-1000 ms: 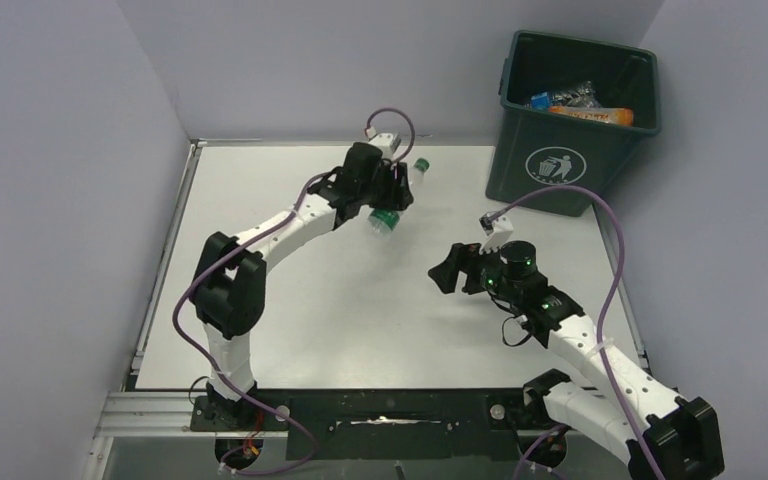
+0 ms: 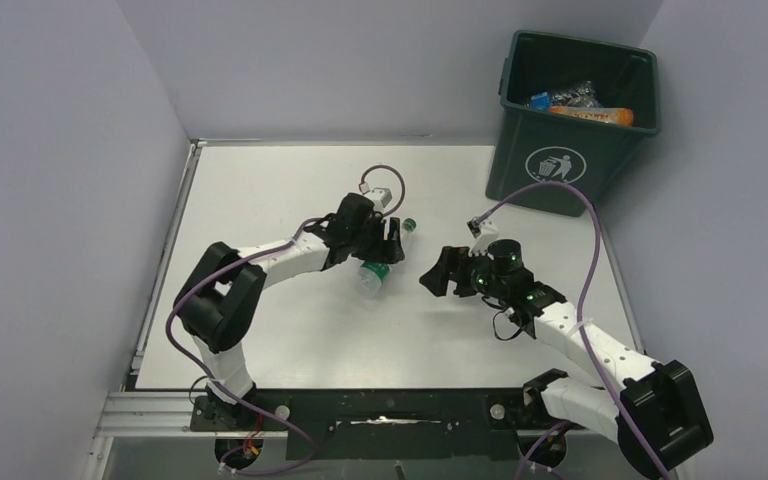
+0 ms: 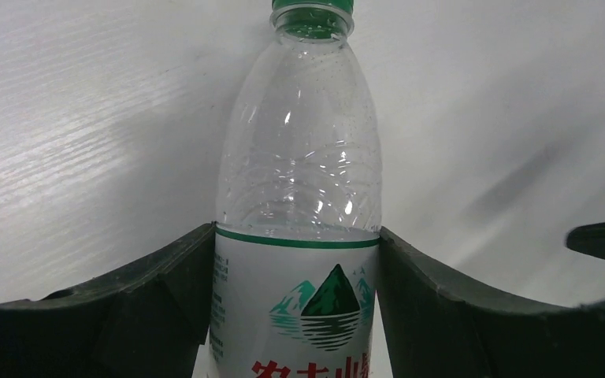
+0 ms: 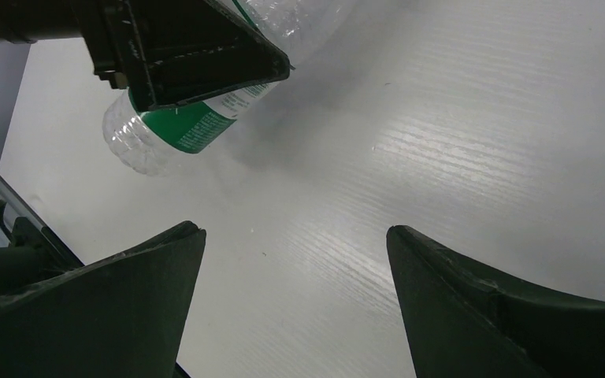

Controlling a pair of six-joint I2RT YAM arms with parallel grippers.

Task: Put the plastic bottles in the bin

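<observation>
A clear plastic bottle [image 2: 374, 277] with green cap and label lies diagonally near the middle of the white table, my left gripper [image 2: 388, 240] shut on it around its label. In the left wrist view the bottle [image 3: 298, 173] fills the middle between both fingers. My right gripper [image 2: 450, 268] stands open to the bottle's right, nothing between its fingers; in the right wrist view the bottle [image 4: 181, 126] shows beyond it, partly hidden by the left gripper's dark finger.
The dark green bin [image 2: 515, 160] stands at the back right, holding several wrappers or bottles. The table [image 2: 260, 190] is otherwise clear around the arms, with walls on three sides.
My left gripper and the bottle have moved toward the front of the table. The right gripper has shifted slightly left.
</observation>
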